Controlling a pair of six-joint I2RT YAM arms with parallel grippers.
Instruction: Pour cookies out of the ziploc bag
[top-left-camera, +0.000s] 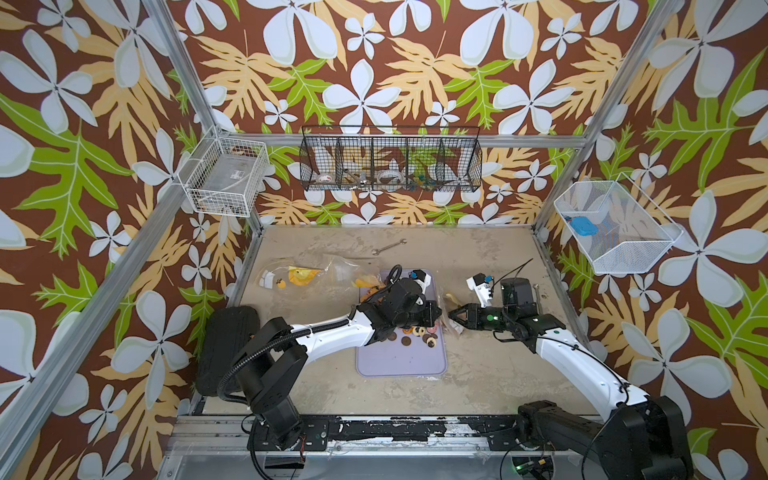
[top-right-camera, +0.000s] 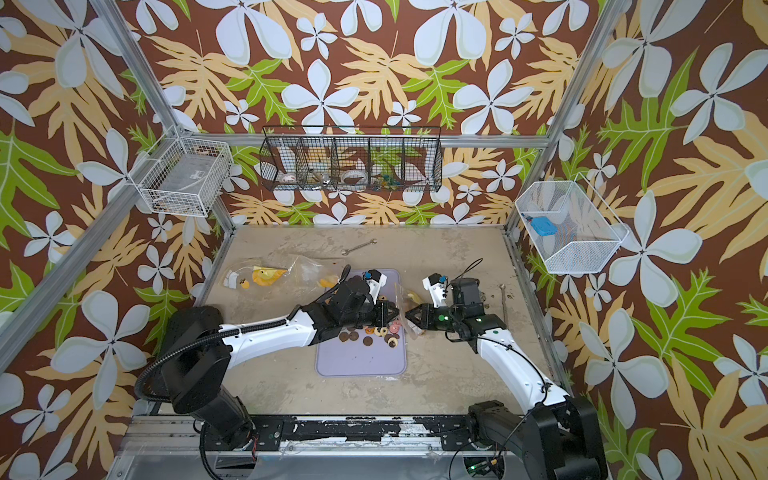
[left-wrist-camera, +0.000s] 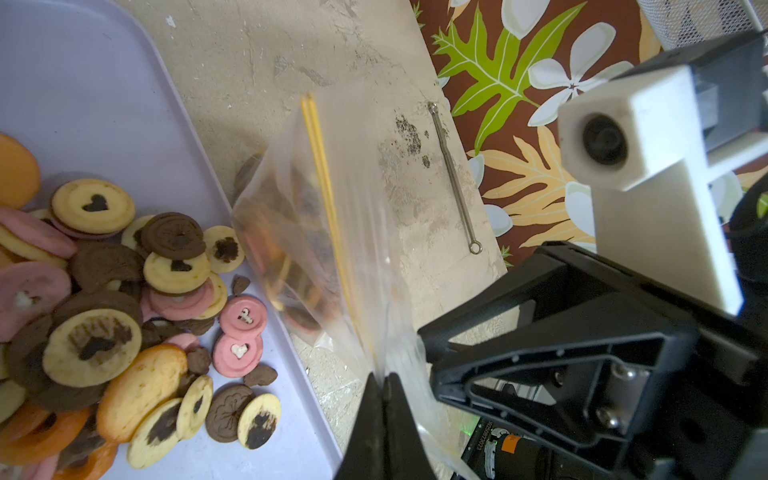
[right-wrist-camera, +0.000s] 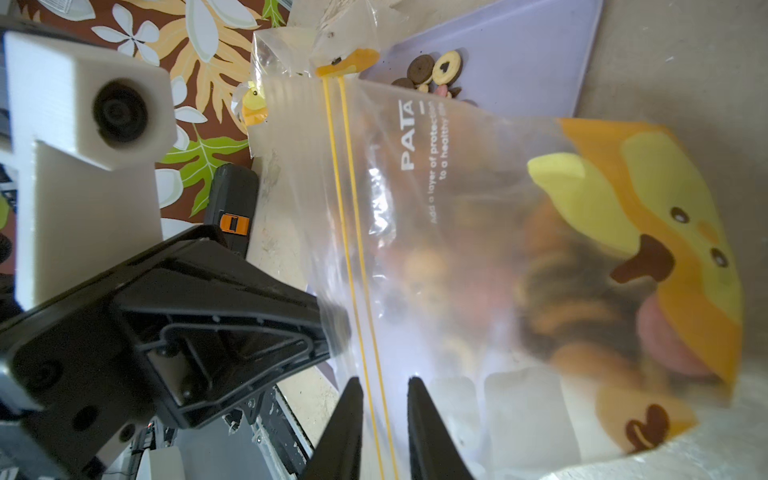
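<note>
A clear ziploc bag (right-wrist-camera: 608, 240) with cookies inside, a yellow zip strip and a chick print hangs at the lilac tray's (top-left-camera: 400, 360) right edge, between the two grippers. My left gripper is shut at the bag's top by the zip strip, pinching the thin plastic. My right gripper faces the bag's zip side from the right, its fingers part open; whether plastic lies between them is unclear. Loose cookies (left-wrist-camera: 104, 352) in cream, pink and brown lie heaped on the tray.
Flat plastic bags (top-left-camera: 304, 276) lie at the back left, a wrench (top-left-camera: 388, 246) behind. Another wrench (top-right-camera: 504, 304) lies at the right. A dark case (top-left-camera: 224, 348) stands at the left. Wire baskets (top-left-camera: 616, 228) hang on the frame. The table's front right corner is clear.
</note>
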